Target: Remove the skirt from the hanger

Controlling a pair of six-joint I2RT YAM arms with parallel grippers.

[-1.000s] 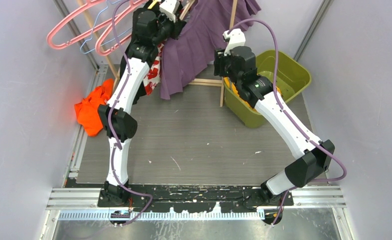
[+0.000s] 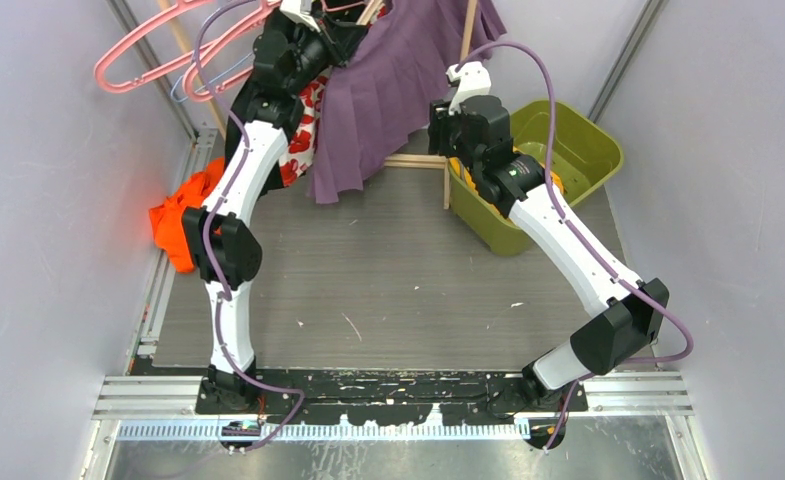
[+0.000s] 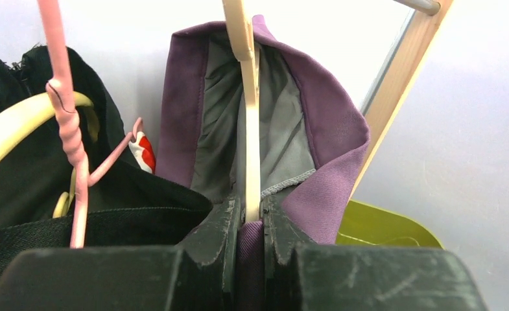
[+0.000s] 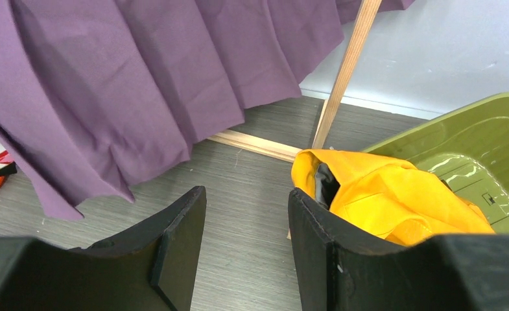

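Observation:
The purple skirt point(image 2: 393, 95) hangs at the back of the cell, its grey lining point(image 3: 281, 123) turned toward me in the left wrist view. Between the sides of its waist runs a pale wooden hanger point(image 3: 251, 136). My left gripper is shut on purple cloth at the lower end of that wood; how much of the hanger lies under the cloth is hidden. Right of the skirt's lower part, my right gripper holds nothing, its fingers point(image 4: 183, 240) part open. The skirt's pleats point(image 4: 141, 78) hang beyond it, clear of its tips.
Pink hangers point(image 2: 133, 75) and a black garment point(image 3: 135, 220) crowd the left gripper's left side. A wooden rack post point(image 4: 349, 71) stands beside a green tub point(image 2: 593, 160) containing yellow cloth point(image 4: 394, 194). Orange cloth point(image 2: 183, 215) lies at left. The central floor point(image 2: 398, 290) is clear.
My left gripper has shifted left and slightly farther back, and the skirt's lower edge has swung left with it. The pink hangers have moved a little. My right arm stays in place.

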